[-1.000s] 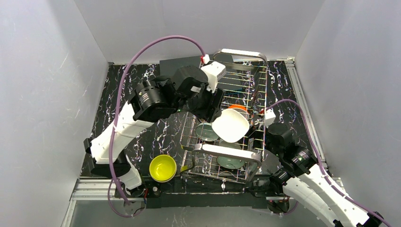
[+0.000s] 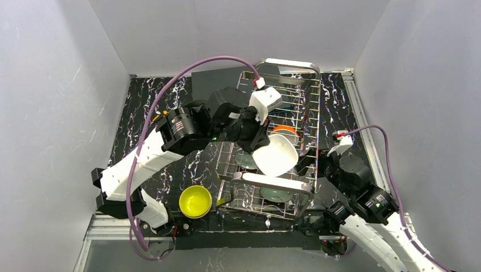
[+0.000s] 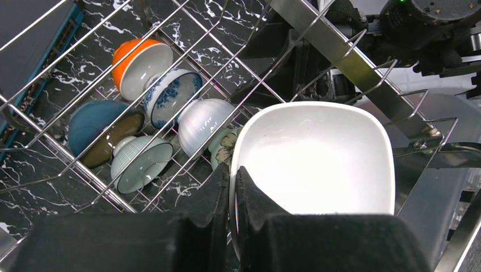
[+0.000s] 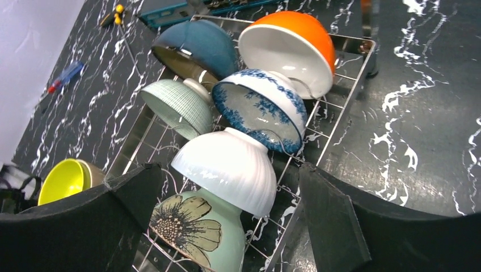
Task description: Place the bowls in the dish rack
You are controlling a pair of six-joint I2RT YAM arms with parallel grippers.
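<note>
My left gripper is shut on the rim of a white square bowl (image 3: 313, 158), held over the upper wire rack (image 2: 315, 113). Through the wires, the lower tier shows orange (image 4: 300, 34), blue-and-white (image 4: 261, 107), white (image 4: 221, 170), flowered green (image 4: 198, 232), ribbed celadon (image 4: 178, 105) and blue (image 4: 195, 45) bowls, resting tilted. My right gripper is at the rack's right side, open, its fingers either side of the lower bowls in its own view, none gripped as far as shows.
Yellow bowls (image 2: 194, 199) stand left of the rack's front. Small tools (image 4: 65, 76) lie on the marble counter left of the rack. Grey walls enclose the work area on the sides and back.
The white square bowl and my left gripper have shifted slightly toward the front since about a second ago. My right arm's wrist has moved right, away from the rack.
</note>
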